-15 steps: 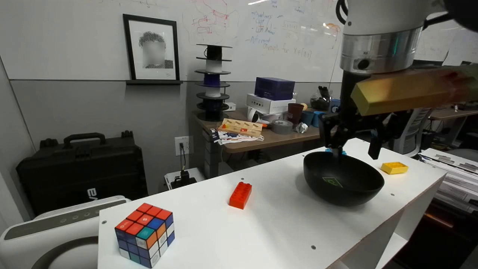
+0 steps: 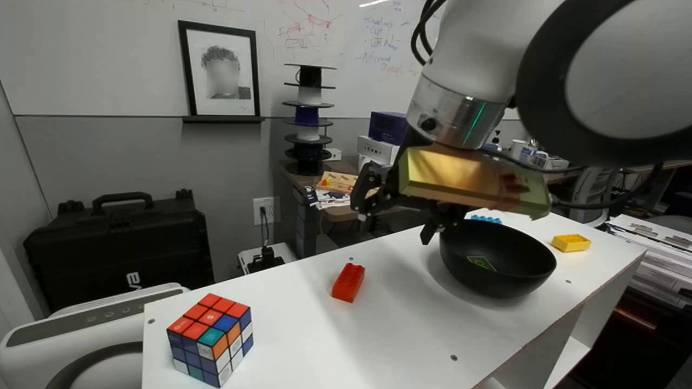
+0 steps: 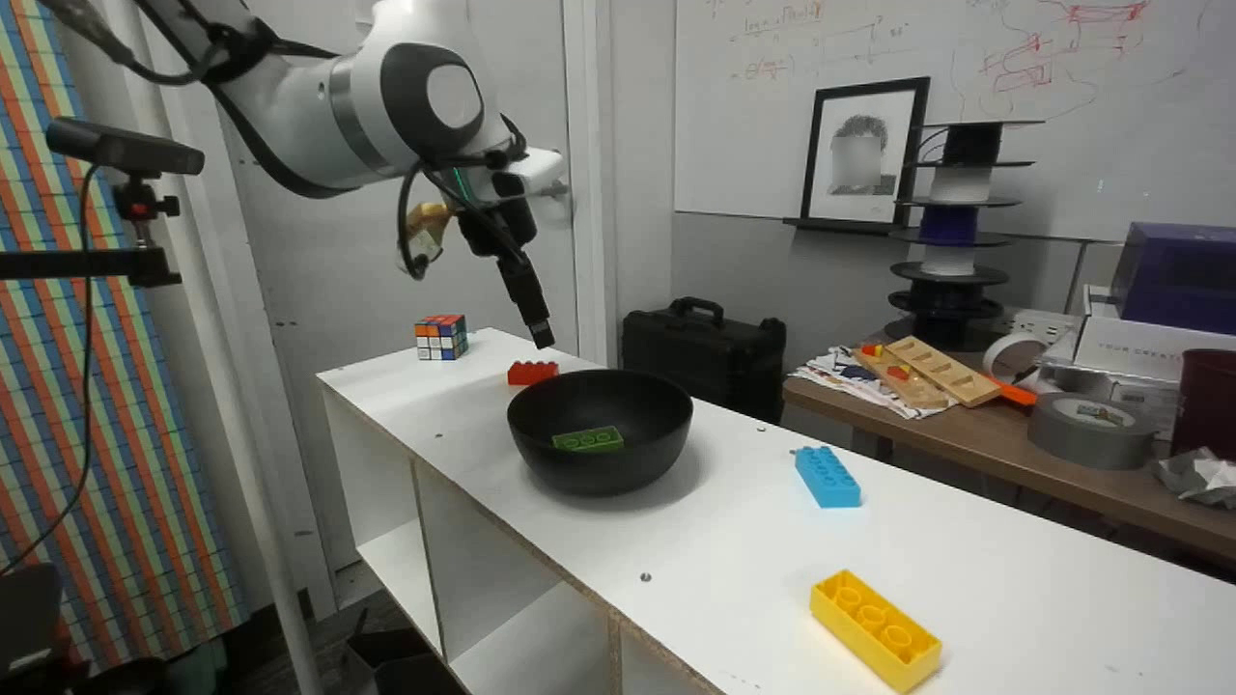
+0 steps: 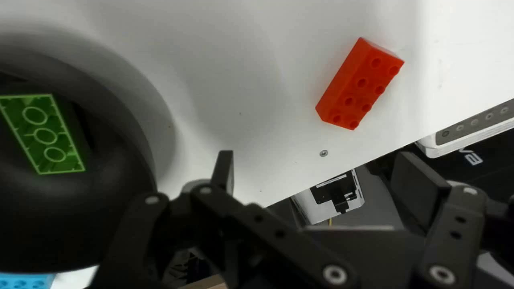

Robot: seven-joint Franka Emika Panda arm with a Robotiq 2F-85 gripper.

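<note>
My gripper stands open above the table, its two black fingers wide apart and nothing between them. A red brick (image 4: 359, 86) lies studs up on the white tabletop, apart from the gripper and ahead of the fingers in the wrist view. Inside the black bowl (image 3: 603, 473) rests a green brick (image 3: 588, 440), hollow side showing in the wrist view. In exterior view 1 the gripper (image 2: 397, 217) hangs tilted, just left of and higher than the bowl.
A Rubik's cube (image 2: 211, 340) sits at one end of the table. Beyond the bowl lie a blue brick (image 3: 828, 476) and a yellow brick (image 3: 876, 629). Bare tabletop separates the bowl from the red brick. A side desk (image 3: 1089, 463) holds tape and boxes.
In exterior view 1 my arm has swung left from over the bowl toward the red brick, and the gripper has tilted. The bricks, bowl and cube have stayed put.
</note>
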